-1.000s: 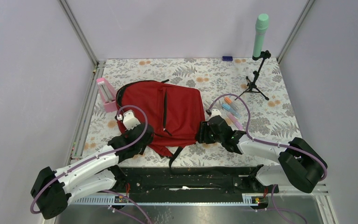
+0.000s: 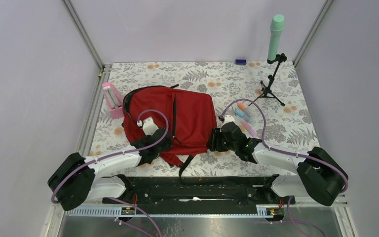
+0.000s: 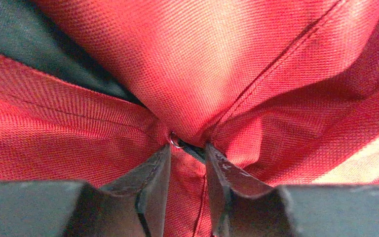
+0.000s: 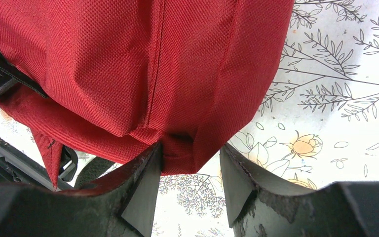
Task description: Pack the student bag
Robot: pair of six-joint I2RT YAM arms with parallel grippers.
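A red bag [image 2: 195, 111] lies flat on the patterned tabletop, black zippers running across it. My left gripper stands open, close over the red fabric. A small metal ring [image 3: 175, 140] with a black zipper pull [image 3: 192, 151] shows between its fingertips. From above, the left arm hides part of the bag's front. At the bag's lower right corner, my right gripper is shut on the red fabric [image 4: 178, 153], which is bunched between its fingers. A black strap [image 2: 185, 165] hangs off the bag's front edge.
Left of the bag stands a pink holder [image 2: 112, 100]. Orange and blue markers in a clear case [image 2: 245, 113] and a pink pen [image 2: 248, 128] lie to the right. A dark blue block [image 2: 240, 62] and a tripod [image 2: 270, 89] with a green microphone [image 2: 276, 37] are behind.
My left arm has moved rightward across the bag's front, toward the middle zipper's lower end. The right arm and the bag look unmoved.
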